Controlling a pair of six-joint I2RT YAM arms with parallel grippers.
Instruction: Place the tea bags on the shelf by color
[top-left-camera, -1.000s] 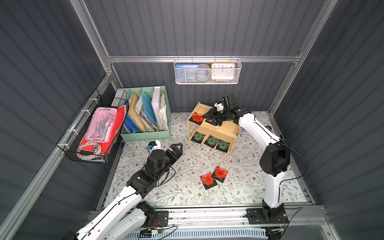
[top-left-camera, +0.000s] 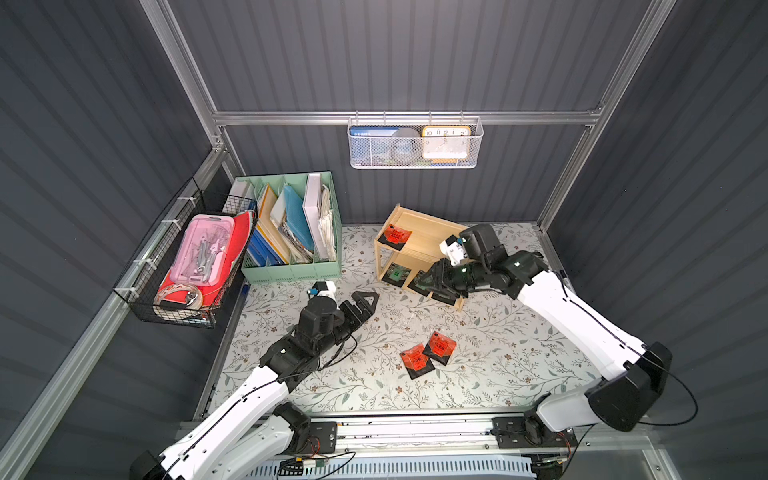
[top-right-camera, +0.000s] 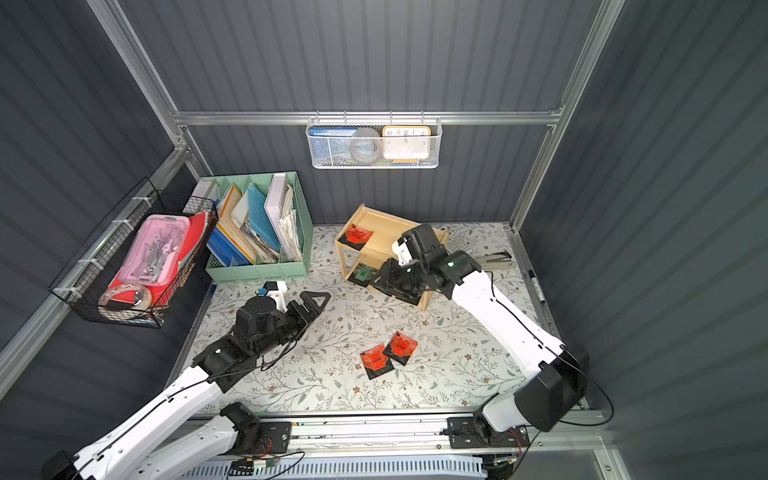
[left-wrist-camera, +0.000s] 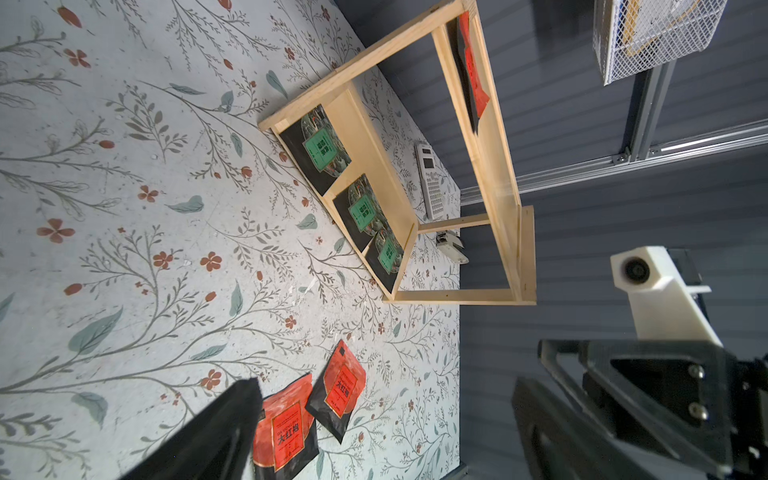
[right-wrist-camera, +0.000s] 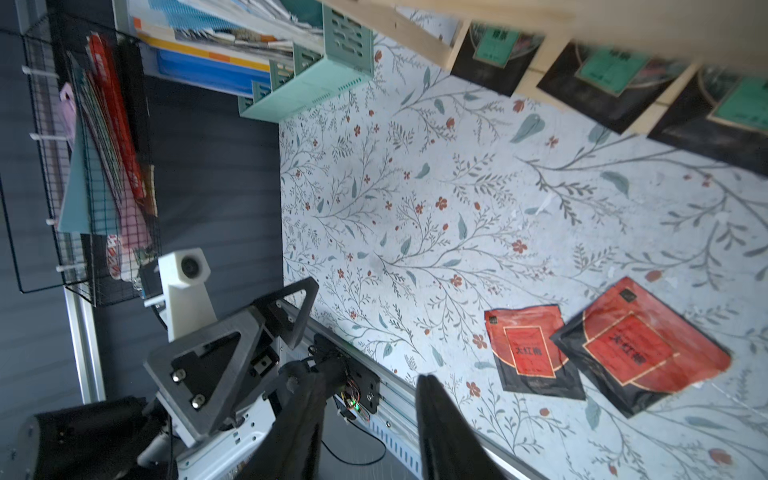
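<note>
Two red-and-black tea bags lie on the table, the left one (top-left-camera: 417, 360) against the right one (top-left-camera: 440, 345). A third red tea bag (top-left-camera: 394, 235) rests at the left of the upper level of the wooden shelf (top-left-camera: 428, 226). Along the lower level sit three green tea bags, among them one at the left (left-wrist-camera: 321, 149). In front of the shelf hangs my right gripper (top-left-camera: 439, 279), open and empty, hiding part of the lower row in the top views. My left gripper (top-left-camera: 367, 305) is open over the table, left of the loose bags, nothing between its fingers.
A green file holder (top-left-camera: 291, 273) stands left of the shelf. Wire baskets hang on the left side (top-left-camera: 172, 312) and back wall (top-left-camera: 415, 152). Patterned table is bare around the two loose bags.
My right gripper has come down and forward from the shelf's upper level to in front of it. The left gripper has shifted slightly right. The bags visible in both frames have not moved.
</note>
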